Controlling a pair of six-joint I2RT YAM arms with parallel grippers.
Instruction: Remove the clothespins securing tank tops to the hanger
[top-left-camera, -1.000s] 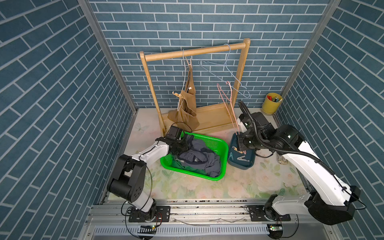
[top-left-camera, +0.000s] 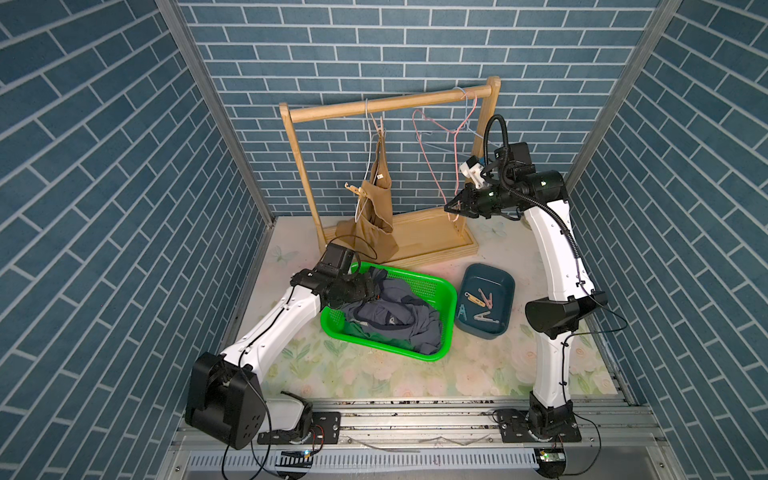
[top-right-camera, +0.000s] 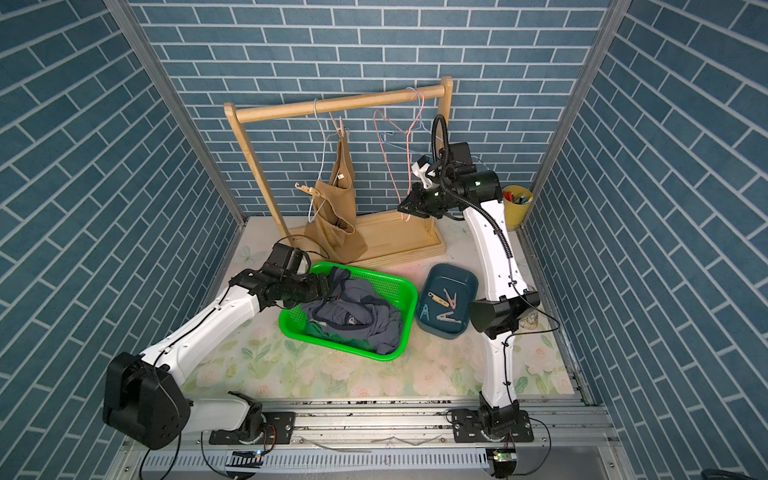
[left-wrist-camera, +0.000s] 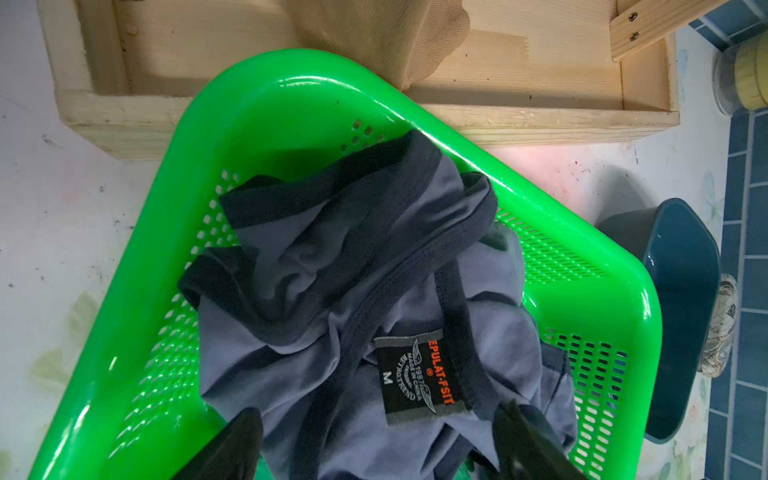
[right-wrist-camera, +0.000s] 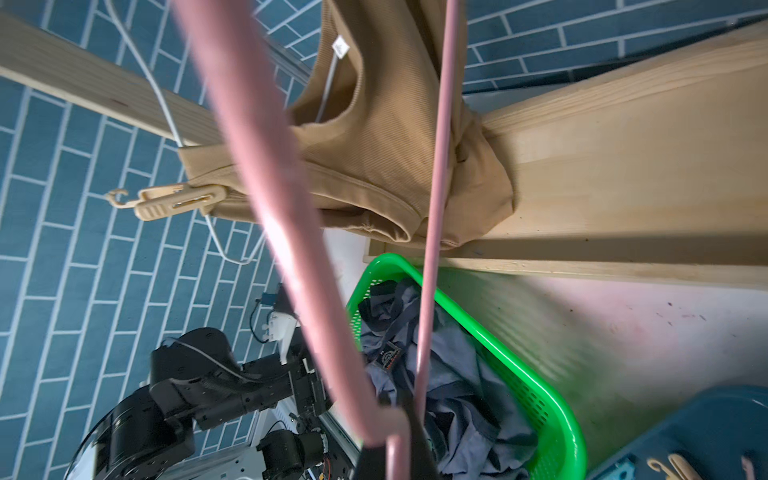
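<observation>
My right gripper is shut on the lower end of a bare pink hanger (right-wrist-camera: 438, 184), which stands upright toward the rail (top-left-camera: 392, 104). Its hook overlaps the rail at the right; whether it rests on it I cannot tell. A tan tank top (right-wrist-camera: 384, 152) hangs at the left on a white hanger (right-wrist-camera: 148, 68), a cream clothespin (right-wrist-camera: 182, 200) at one shoulder and a pinkish clothespin (top-left-camera: 381, 125) higher up. Over the green basket (left-wrist-camera: 640, 312), my left gripper stands open above a grey tank top (left-wrist-camera: 280, 360), holding nothing.
A dark blue tray (top-left-camera: 500, 276) with several loose clothespins stands right of the basket. A light blue hanger, partly hidden, hangs at the rail's right. The yellow cup (top-right-camera: 514, 209) stands at the back right. Table front is clear.
My right gripper has carried the pink hanger up and back from above the tray to the rail. The left arm has shifted slightly left and back over the basket.
</observation>
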